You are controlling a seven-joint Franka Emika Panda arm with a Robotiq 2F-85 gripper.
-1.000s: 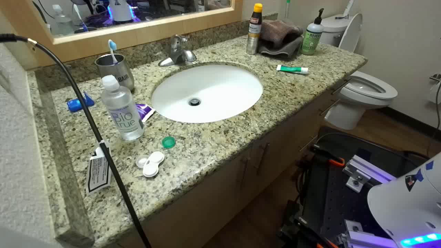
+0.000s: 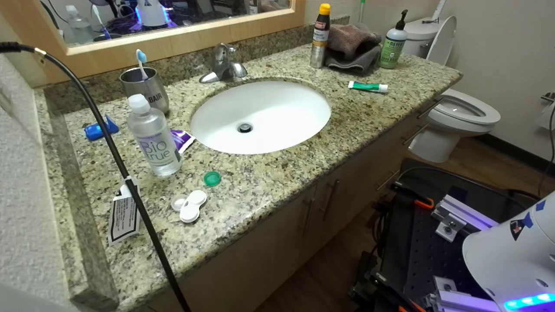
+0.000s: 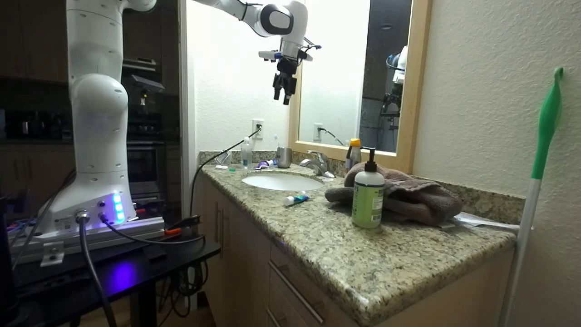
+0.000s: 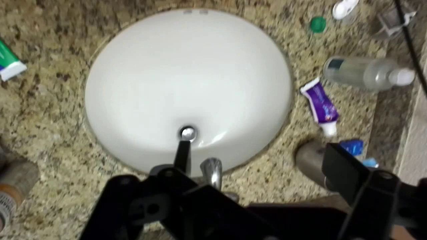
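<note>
High above the counter, my gripper (image 3: 281, 100) hangs pointing down near the mirror. Its fingers (image 4: 183, 158) stand wide apart in the wrist view, so it is open, with nothing held between them. Beneath it lies the white oval sink (image 4: 188, 76), with the faucet (image 4: 212, 170) partly behind the gripper. A purple tube (image 4: 321, 103), a clear bottle (image 2: 156, 140) and a metal cup (image 2: 151, 91) holding a toothbrush (image 2: 141, 65) are at the sink's mirror-left side. On the other side rests a green and white tube (image 2: 368, 86).
A contact lens case (image 2: 192, 207), green cap (image 2: 212, 178), blue item (image 2: 100, 129) and printed packet (image 2: 125, 216) lie at the left end. A black cable (image 2: 122, 169) crosses there. Spray can (image 2: 320, 39), towels (image 2: 354, 47) and soap bottle (image 3: 368, 199) stand opposite. The front counter is clear.
</note>
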